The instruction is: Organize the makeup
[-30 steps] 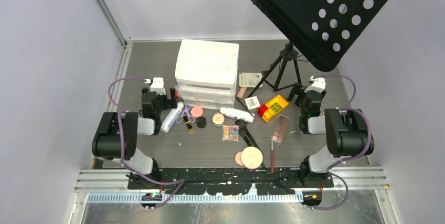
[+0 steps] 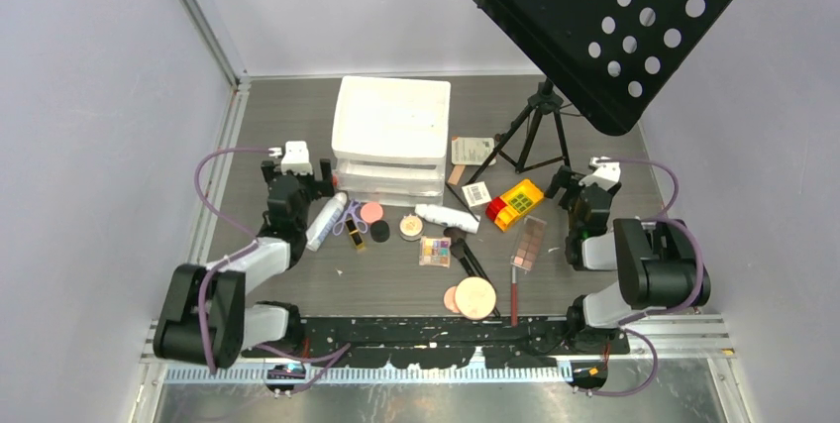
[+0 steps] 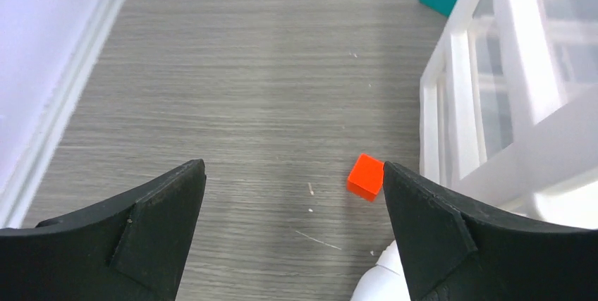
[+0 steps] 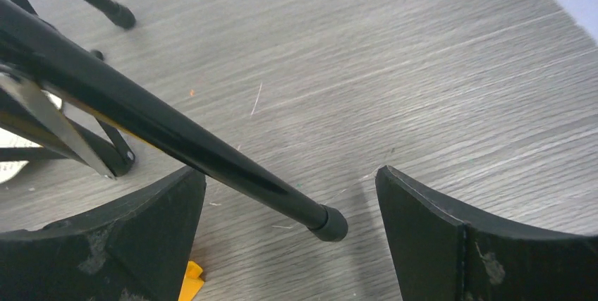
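A white drawer organizer (image 2: 390, 116) stands at the back centre. In front lie tubes (image 2: 446, 218), compacts (image 2: 474, 297), palettes (image 2: 527, 243), brushes (image 2: 471, 263) and a lipstick (image 2: 355, 234). My left gripper (image 2: 314, 177) is open at the organizer's left side, above a red cube (image 3: 364, 177) and a white tube's end (image 3: 378, 283). My right gripper (image 2: 563, 183) is open beside a black stand leg (image 4: 268, 192), with nothing held.
A black perforated music stand (image 2: 612, 32) looms at the back right on a tripod. A yellow toy (image 2: 516, 204) lies near my right gripper. Bare table (image 3: 211, 89) spreads left of the organizer.
The objects are unmoved.
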